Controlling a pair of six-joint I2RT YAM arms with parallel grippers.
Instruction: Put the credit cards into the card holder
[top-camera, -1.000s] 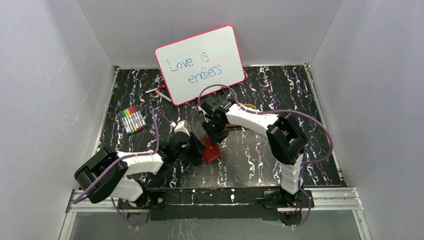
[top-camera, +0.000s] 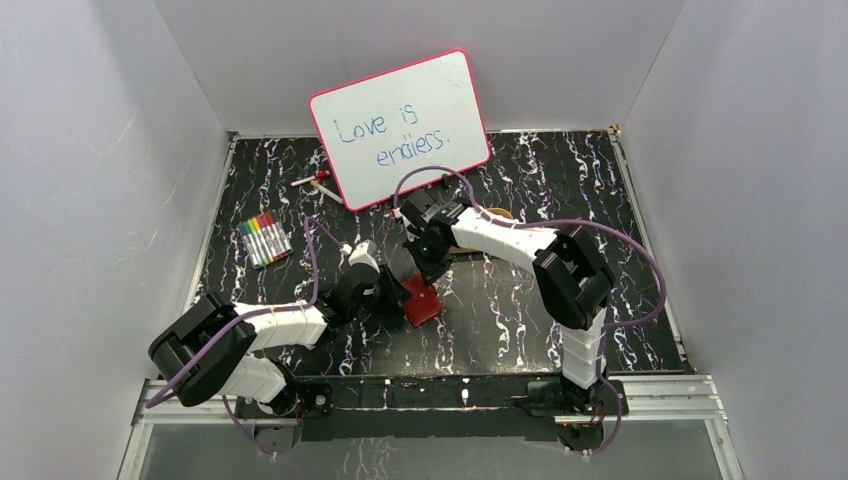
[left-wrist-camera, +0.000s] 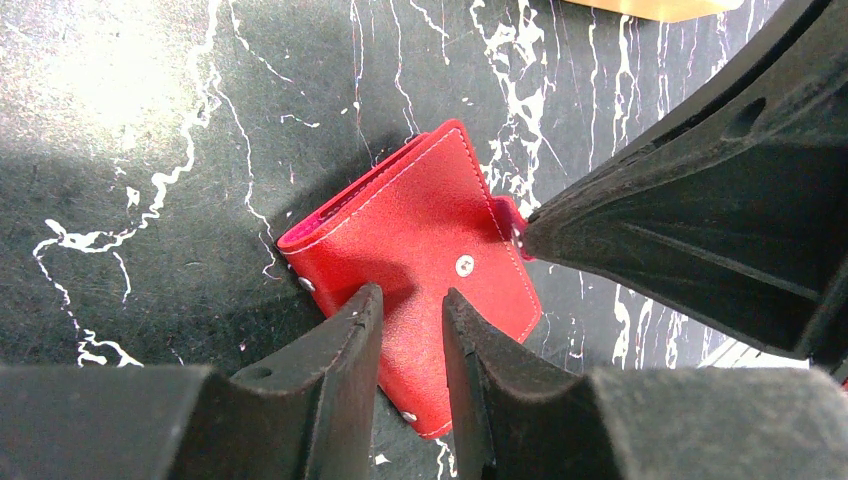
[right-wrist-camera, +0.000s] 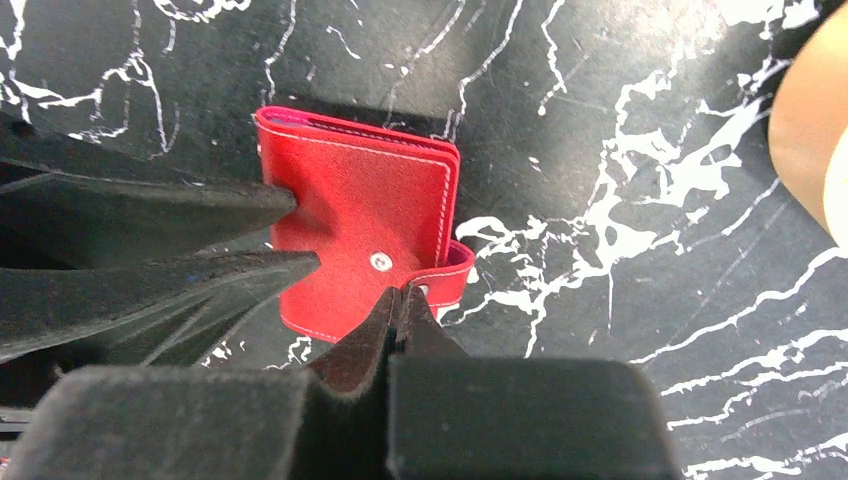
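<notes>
The red card holder (top-camera: 423, 301) lies folded on the dark marbled table, its slotted edge facing away in the left wrist view. Over its face, my left gripper is part open, with empty space between its fingers. At the holder's side my right gripper is shut, its tips at the end of the short red strap (right-wrist-camera: 452, 273), which appears pinched between them. A white snap stud (right-wrist-camera: 381, 261) shows on the holder's front. No loose credit card is visible; the inside of the holder is mostly hidden.
A whiteboard (top-camera: 400, 130) with handwriting leans at the back. A row of markers (top-camera: 265, 239) lies on the left. Behind the right arm sits a round tan object (top-camera: 498, 213), partly hidden. The table right of the holder is clear.
My right gripper's fingers have come together at the holder's strap, shifting slightly. The left arm and the holder stay in about the same place.
</notes>
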